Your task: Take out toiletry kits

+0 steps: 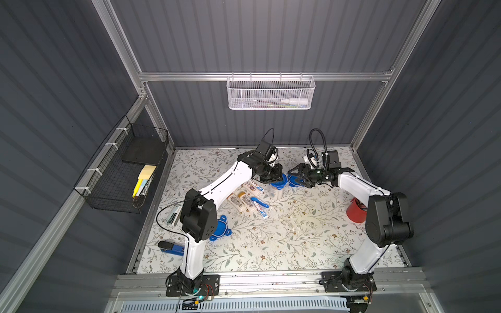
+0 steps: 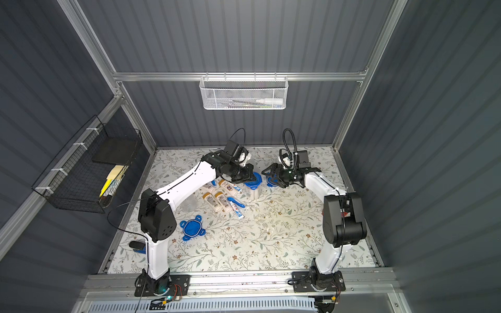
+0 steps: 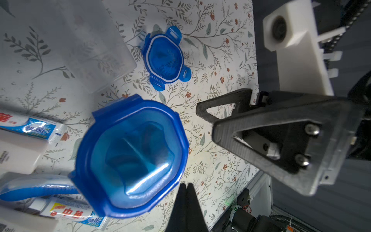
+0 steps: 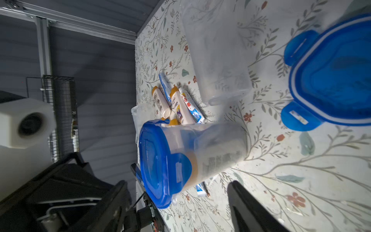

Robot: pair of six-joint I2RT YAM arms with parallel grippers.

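A clear container with a blue lid stands near the table's middle, a pale bottle visible inside it in the right wrist view. My left gripper (image 1: 276, 177) hangs just beside and above that lid, shut with nothing visible between its fingers. My right gripper faces the container from the right, part open; the lid lies between and beyond its blurred fingertips, and contact cannot be told. An empty clear container (image 4: 216, 54) lies behind it, next to a loose blue lid (image 4: 332, 69). Toothpaste tubes (image 3: 27, 125), bottles (image 2: 211, 200) and a blue toothbrush (image 1: 259, 202) lie loose on the left.
Another blue lid (image 2: 193, 228) lies at the front left. A red bucket (image 1: 356, 211) stands at the right. A black basket (image 1: 107, 187) hangs on the left wall, a white one (image 1: 270, 94) at the back. The front middle of the table is clear.
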